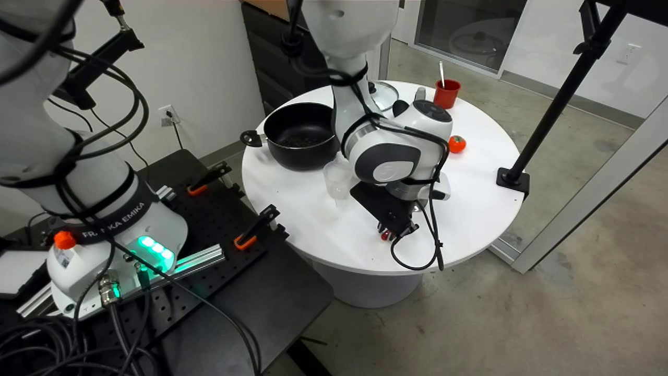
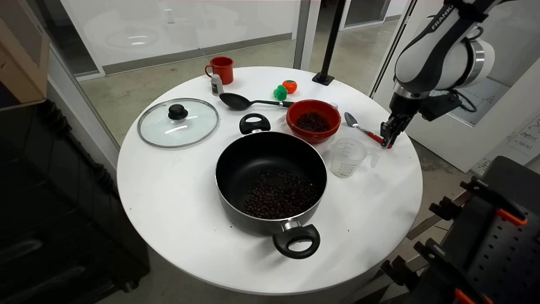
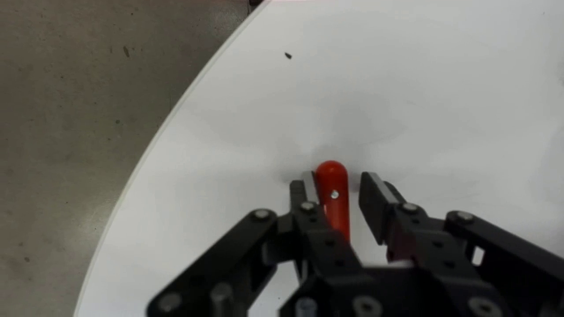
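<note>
A spoon with a grey bowl and a red handle (image 2: 373, 137) lies on the white table near its right side in the second exterior view. My gripper is low over the handle's end, its fingers on either side of it. In the wrist view the left finger (image 3: 310, 189) sits right against the red handle, while a gap of white table shows between the handle and the right finger. The fingers stand part open. The spoon's bowl is outside the wrist view.
A clear measuring cup (image 2: 348, 158), a red bowl (image 2: 314, 134) of dark beans and a black pot (image 2: 238, 223) with beans stand nearby. Farther off are a glass lid (image 2: 152, 126), black ladle (image 2: 236, 101), red mug (image 2: 222, 70) and tomato (image 2: 290, 86). The table edge (image 3: 158, 138) is close.
</note>
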